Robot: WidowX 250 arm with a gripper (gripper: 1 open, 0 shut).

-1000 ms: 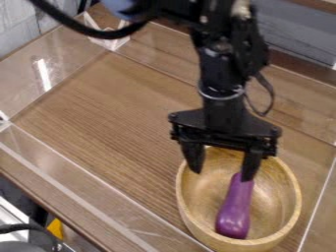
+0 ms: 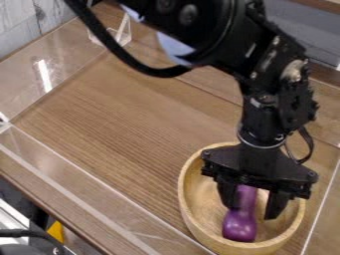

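Observation:
A purple eggplant-like object [image 2: 240,225] lies in a round light wooden bowl [image 2: 194,202] at the lower right. My black gripper [image 2: 253,193] is down in the bowl over the upper part of the purple object, hiding some of it. Whether its fingers are shut on the object cannot be seen clearly.
The wooden table [image 2: 106,134] is clear to the left and middle. A clear plastic-like edge runs along its left side. A clear plastic thing [image 2: 111,20] stands at the back left.
The gripper is now further right and lower, over the purple object, which now shows less.

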